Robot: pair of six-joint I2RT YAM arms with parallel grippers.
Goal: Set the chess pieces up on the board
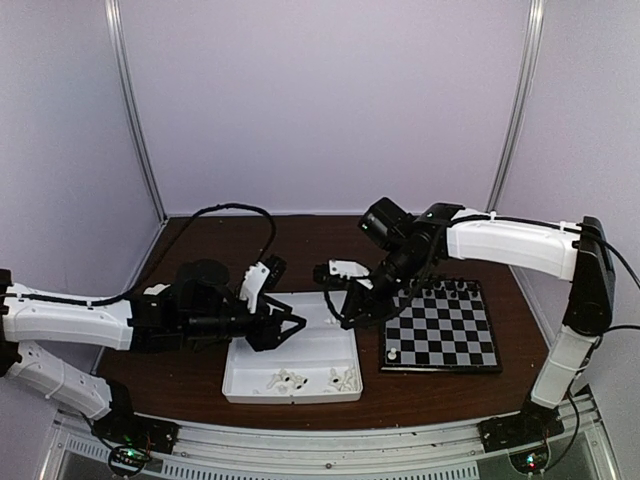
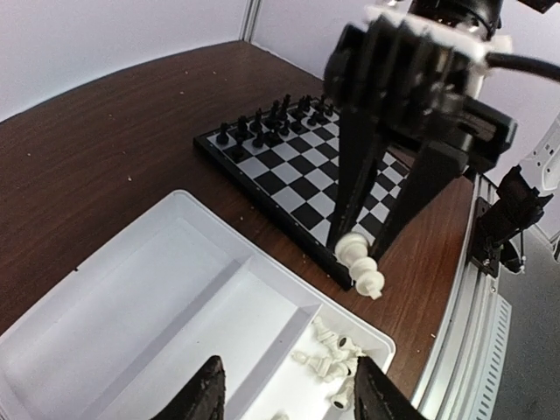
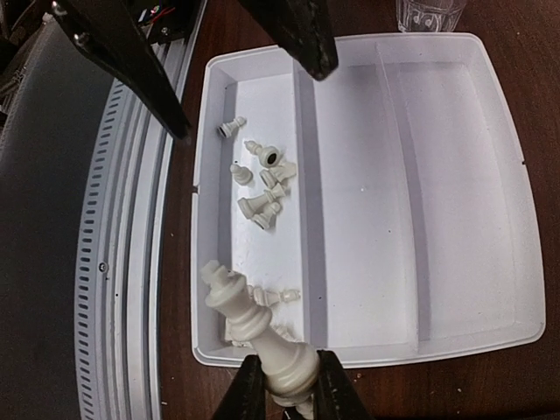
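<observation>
A white king is held between the fingertips of my right gripper, above the tray; in the left wrist view it points toward my left gripper, whose open fingers are empty. Loose white pieces [image 3: 262, 201] lie in the near compartment of the white tray [image 1: 240, 370]. On the chessboard [image 1: 440, 335], black pieces [image 2: 271, 122] stand along the far edge, and one white piece [image 1: 392, 355] stands at the near-left corner.
A drinking glass [image 3: 427, 13] stands beside the tray, hidden by the left arm in the top view. The tray's other compartments look empty. Dark wooden table [image 2: 105, 149] is clear behind the tray.
</observation>
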